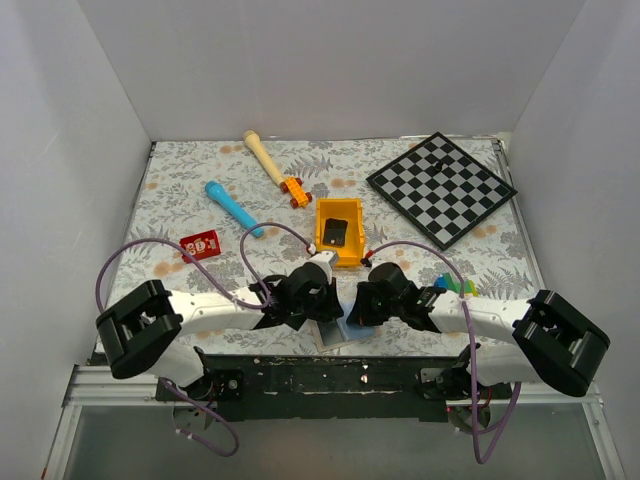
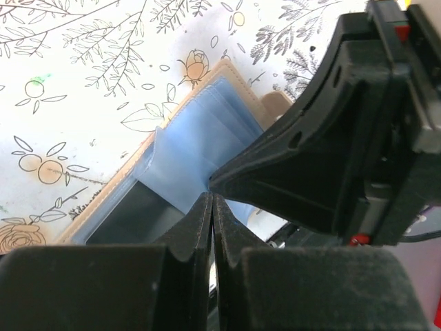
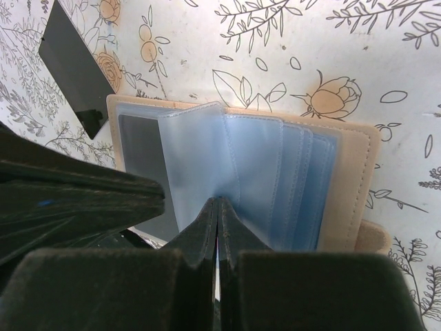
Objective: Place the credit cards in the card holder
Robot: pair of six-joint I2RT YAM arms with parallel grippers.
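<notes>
The card holder (image 1: 329,336) lies opened near the table's front edge, with tan borders and stitched, clear-blue pockets. Its blue sleeves (image 3: 262,165) overlap in steps, and the leading one is lifted and curled along its edge. Beside them shows a dark grey inner panel (image 3: 143,153). Over the sleeves, my right gripper is shut, its tips at the curled sleeve; nothing shows between them. My left gripper is also shut, tips above the holder near the sleeve's edge, nothing visible in it. I can make out a loose dark card on the table, left of the holder.
A yellow box (image 1: 322,212) with a dark item (image 1: 335,232) inside stands just behind the grippers. Around lie a red packet (image 1: 201,245), a blue stick (image 1: 232,208), an orange toy (image 1: 296,191) and a checkerboard (image 1: 441,190). The two grippers are close together.
</notes>
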